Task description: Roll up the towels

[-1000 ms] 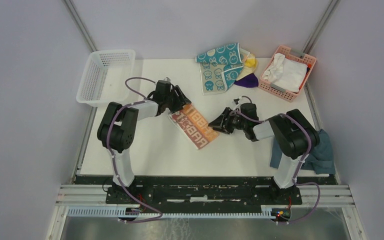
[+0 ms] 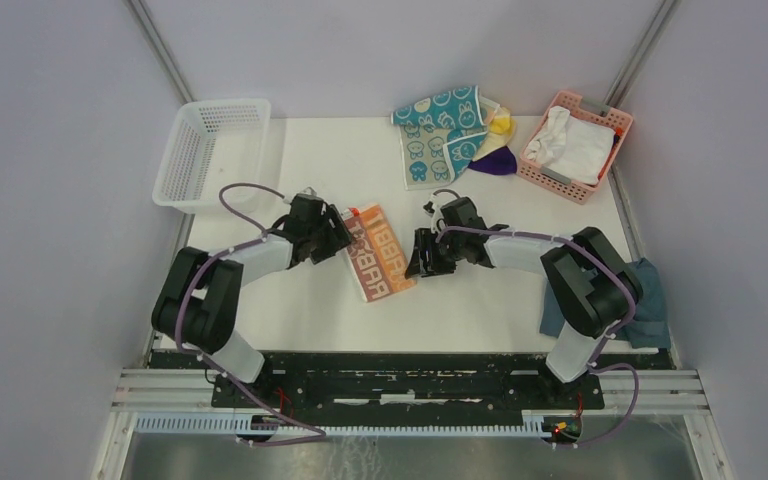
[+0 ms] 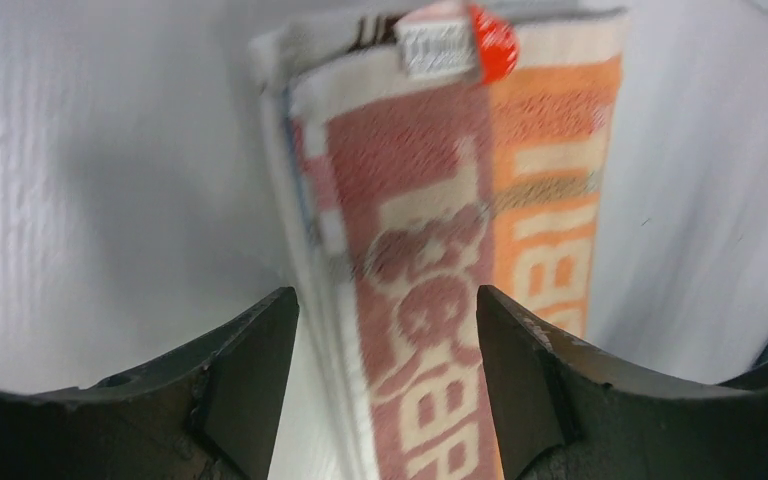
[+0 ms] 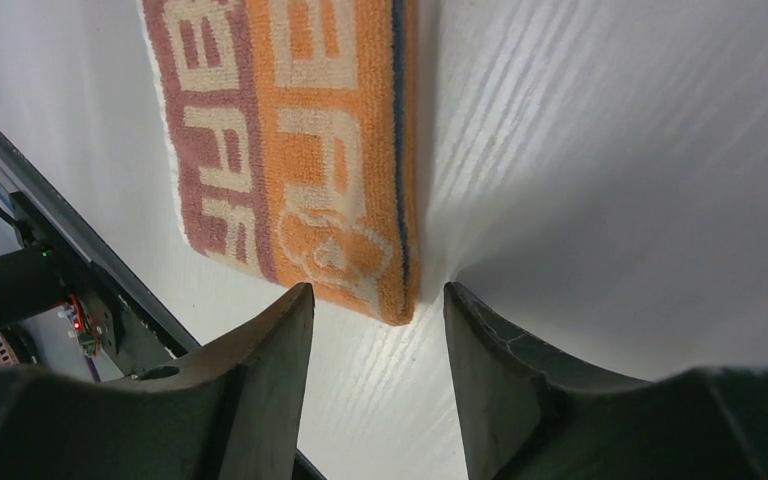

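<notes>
An orange and dark-red patterned towel [image 2: 378,253], folded into a narrow strip, lies flat in the middle of the table. My left gripper [image 2: 341,233] hovers at the strip's far left edge; in the left wrist view its fingers [image 3: 250,350] stand apart above the towel [image 3: 410,180], whose white tag and red tab show at the far end. At the near right corner is my right gripper [image 2: 419,268]. Its fingers [image 4: 285,345] are parted, and the towel's folded orange corner [image 4: 395,300] lies ahead of the gap. Neither gripper has anything in it.
An empty white basket [image 2: 213,155] stands at the back left. Teal patterned cloths [image 2: 440,135] and a purple-yellow one [image 2: 497,160] lie at the back. A pink basket [image 2: 582,150] holds white cloths. A blue towel [image 2: 648,305] lies at the right edge. The front table is clear.
The towel has turned and its near end shifted left. Both grippers have moved: the left nearer along the towel's left side, the right leftward at its near right corner.
</notes>
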